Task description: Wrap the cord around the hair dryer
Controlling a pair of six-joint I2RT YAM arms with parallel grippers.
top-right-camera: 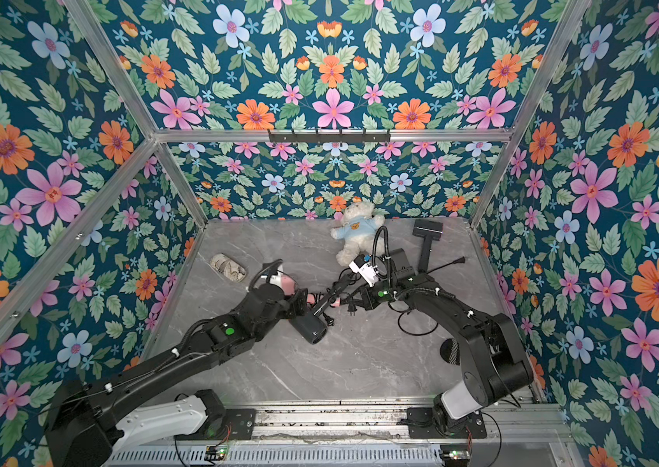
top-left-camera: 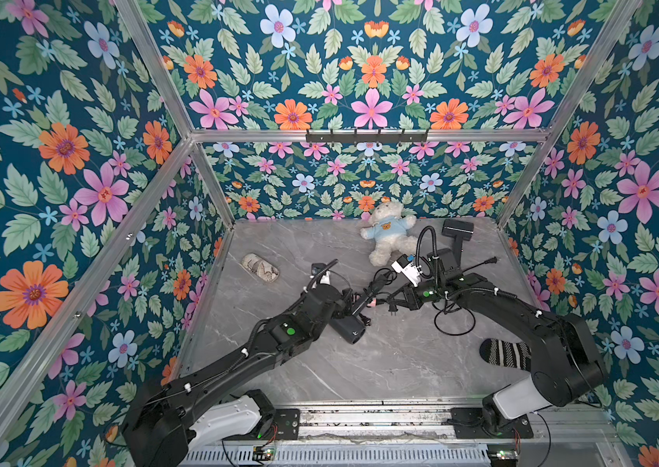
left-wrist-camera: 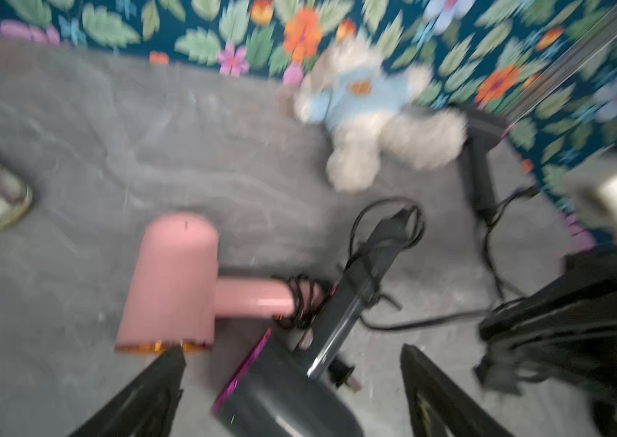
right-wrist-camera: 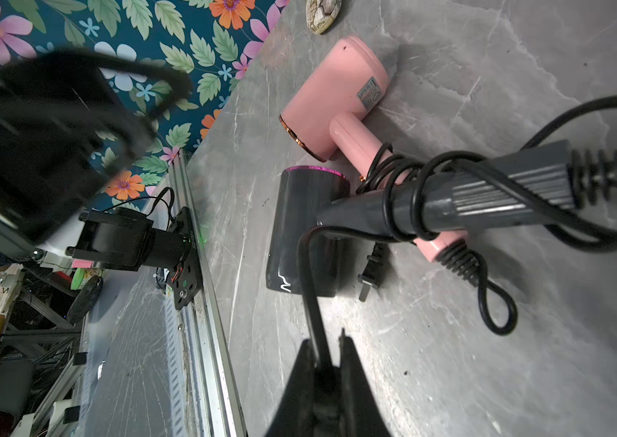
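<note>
A dark grey hair dryer (right-wrist-camera: 305, 240) lies mid-table, its barrel toward the front and its handle (right-wrist-camera: 498, 193) crossing the handle of a pink hair dryer (right-wrist-camera: 341, 98). Several loose loops of black cord (right-wrist-camera: 417, 196) go around the grey handle. From these loops a length of cord runs down to my right gripper, which is shut on it at the front right of the barrel. My left gripper is open, its fingers apart above the grey barrel with nothing gripped. Black cord (left-wrist-camera: 301, 295) also winds around the pink handle.
A teddy bear (top-left-camera: 388, 232) and a black handled object (top-left-camera: 458, 229) lie at the back. A shoe-like item (top-left-camera: 260, 267) is at left, a striped sock (top-left-camera: 505, 353) at right. Both arms are close together over the dryers; the front middle of the table is bare.
</note>
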